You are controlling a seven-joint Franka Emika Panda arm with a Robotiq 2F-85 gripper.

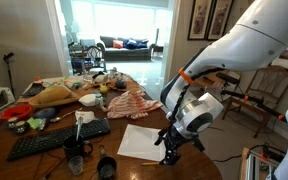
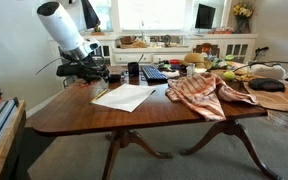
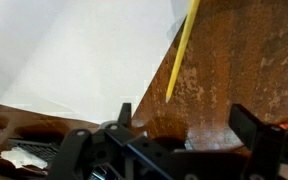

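Observation:
A yellow pencil points down into the wrist view from the top, lying partly along the edge of a white sheet of paper. Below its tip, my gripper is open, the fingers wide apart with only brown tabletop between them. Seen from exterior view 1, the gripper hangs low over the table, close to the right side of the paper. In exterior view 2 the paper lies flat near the front edge, with the arm at its far left.
Dark mugs, a black keyboard and a white container occupy the table's left side. An orange-striped cloth lies beyond the paper, with bowls and clutter farther back.

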